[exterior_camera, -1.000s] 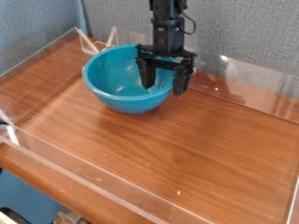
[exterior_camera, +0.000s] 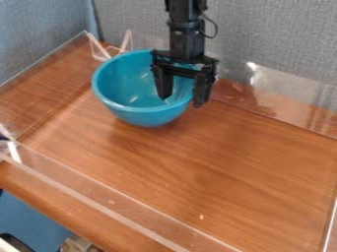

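Note:
A large teal bowl sits on the wooden table toward the back left. My black gripper hangs at the bowl's right side, its fingers pointing down, one inside the bowl and the other by the right rim. The gripper stands open. I cannot tell whether anything lies in the bowl behind the fingers.
A white wire-like object stands behind the bowl at the left. A clear plastic barrier runs along the table's back right. The front and right of the table are bare.
My gripper has shifted very slightly up and to the left since a second ago. The bowl looks almost unmoved.

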